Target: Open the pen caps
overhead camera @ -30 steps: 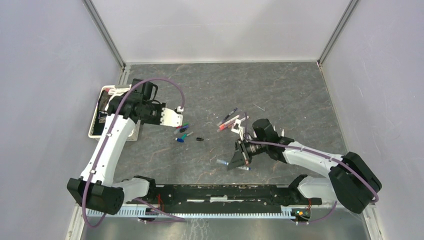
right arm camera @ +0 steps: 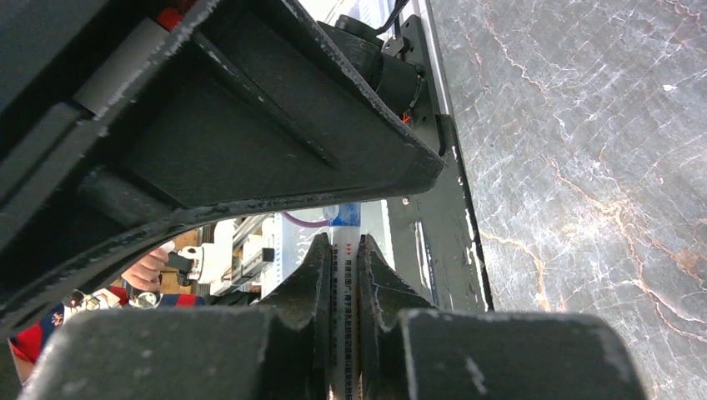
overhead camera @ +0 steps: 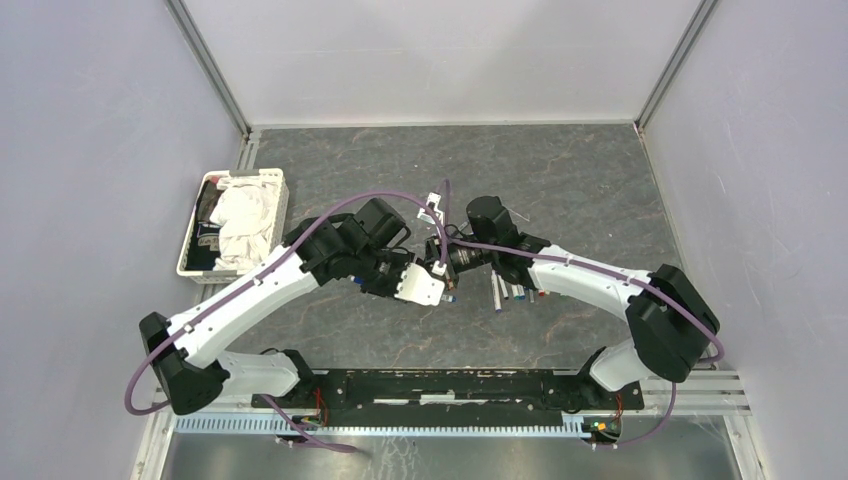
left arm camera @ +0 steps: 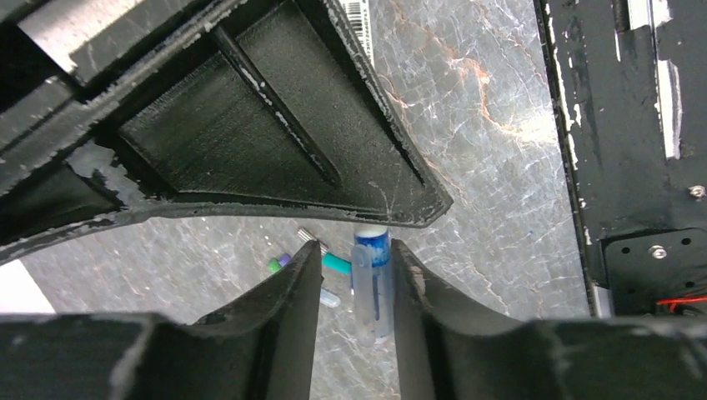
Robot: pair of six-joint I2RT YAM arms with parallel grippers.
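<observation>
A white pen [right arm camera: 346, 308] with printed text runs between the fingers of my right gripper, which is shut on it. Its blue end [right arm camera: 348, 214] shows just past the fingertips in the right wrist view. In the left wrist view, a clear cap [left arm camera: 364, 292] with a blue band stands between the fingers of my left gripper. These fingers are part open, with a gap on the cap's left side. From the top, both grippers meet near the table's middle and hide most of the pen; a pale blue end [overhead camera: 449, 298] peeks out.
Several pens [overhead camera: 497, 292] lie in a row right of the grippers. Loose caps, one of them teal [left arm camera: 337, 264], rest on the table. A white basket [overhead camera: 282, 205] with cloth stands at the left. The back of the table is mostly clear.
My left gripper has moved right and forward from near the basket to the middle. My right gripper, carrying the pen, has moved left and farther from the front edge, so the two now meet.
</observation>
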